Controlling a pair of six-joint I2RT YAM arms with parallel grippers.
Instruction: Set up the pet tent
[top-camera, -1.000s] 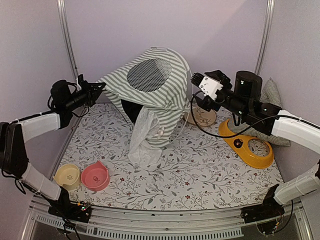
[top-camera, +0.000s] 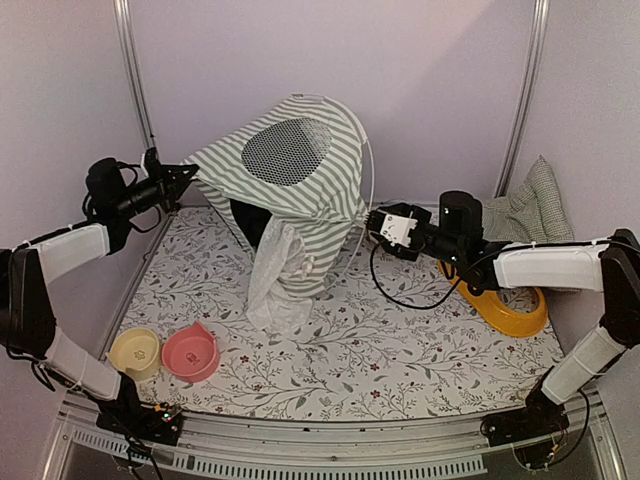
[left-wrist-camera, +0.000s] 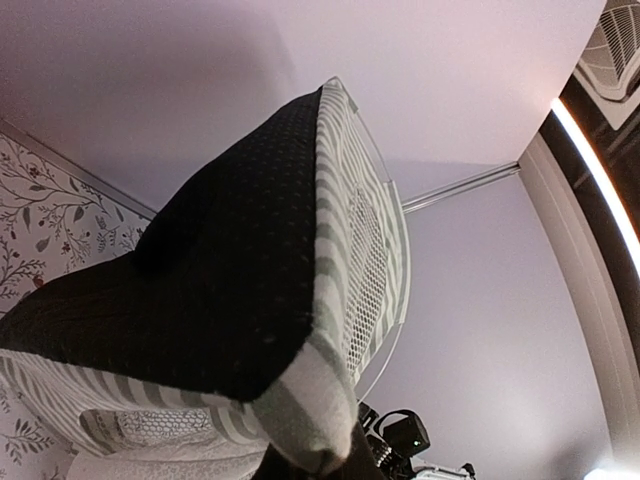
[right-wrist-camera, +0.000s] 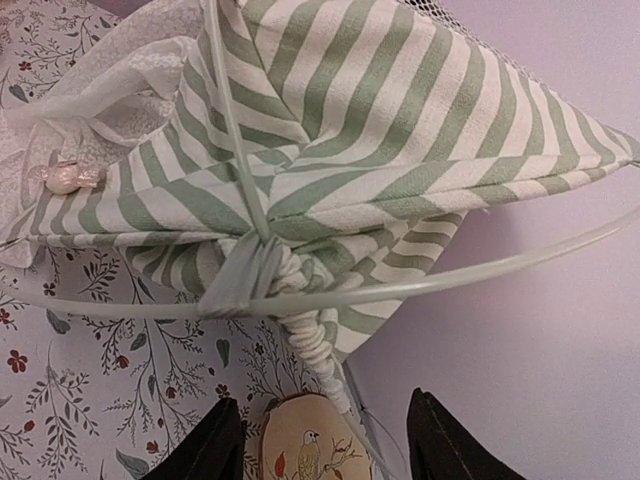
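The striped pet tent (top-camera: 300, 170) with a mesh window (top-camera: 285, 152) hangs lopsided, lifted at its upper left corner, where my left gripper (top-camera: 180, 172) is shut on the fabric. The left wrist view shows that corner (left-wrist-camera: 305, 415) and the dark inside (left-wrist-camera: 210, 260). A white sheer cloth (top-camera: 275, 290) droops from the front. My right gripper (top-camera: 375, 222) is part open beside the tent's right side; in the right wrist view its fingers face a junction of white poles (right-wrist-camera: 430, 280) tied with a grey strap (right-wrist-camera: 240, 275), nothing between them.
A yellow bowl (top-camera: 135, 352) and pink bowl (top-camera: 190, 352) stand front left. A yellow feeder (top-camera: 515, 315) and grey cushion (top-camera: 530, 210) are at the right. A beige round object (right-wrist-camera: 295, 420) lies to the right of the tent, by my right gripper. The front middle floor is clear.
My right gripper has come down and left to the tent's right side. My left gripper and the held corner have shifted slightly left.
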